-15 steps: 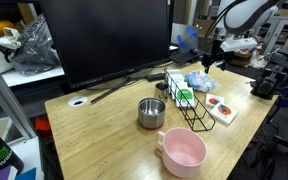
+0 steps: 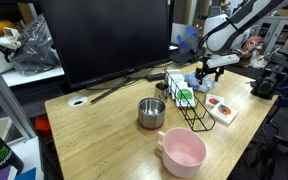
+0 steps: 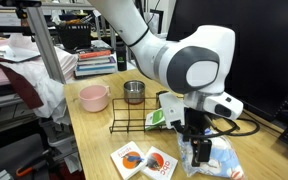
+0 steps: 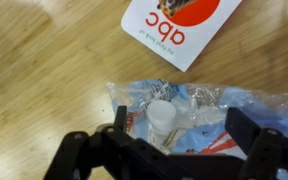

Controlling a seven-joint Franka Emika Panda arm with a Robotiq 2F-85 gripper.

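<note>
A clear and blue plastic bag [image 3: 224,158] lies crumpled on the table, with red marks showing on it in the wrist view. Right above it is my gripper, pointing down with its fingers apart. Between the two fingers, a white rounded item [image 4: 162,115] shows at the bag's edge; whether it sits inside the plastic is unclear. From exterior view 1, the gripper [image 2: 212,74] appears low at the bag [image 2: 192,79]. Whether the fingertips touch the plastic, I cannot tell.
Two white picture cards [image 3: 127,160] lie close to the bag. A black wire rack [image 2: 196,112] holds white and green items. Beyond it stand a metal pot [image 2: 151,113] and a pink bowl [image 2: 183,152]. Bare wood stretches along the table's near left.
The arm has come down and to the left in exterior view 1, bringing the gripper close to the bag. Bag, cards and rack look unmoved.
</note>
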